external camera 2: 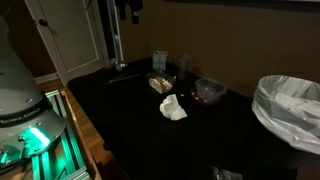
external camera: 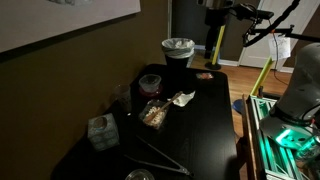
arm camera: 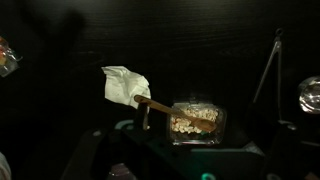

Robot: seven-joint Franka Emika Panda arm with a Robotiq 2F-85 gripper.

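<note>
High above the table my gripper [external camera 2: 129,13] points downward, its two dark fingers apart and nothing seen between them. In the wrist view a clear container [arm camera: 197,136] of pale pieces lies below, with a wooden spoon [arm camera: 160,106] slanting over its left side. A crumpled white paper or cloth [arm camera: 121,86] lies to its left. Off to the right are metal tongs [arm camera: 266,68] and a shiny round object [arm camera: 310,95], cut by the frame edge. Dark fingers blend into the dark table in the wrist view.
Behind the container stand a lidded bowl [external camera: 150,83], a clear cup [external camera: 124,99] and a pale box [external camera: 102,132] along the wall. A lined bin [external camera: 178,50] is at the far end. A small packet [external camera: 205,75] lies near it. The table's near right side is bare.
</note>
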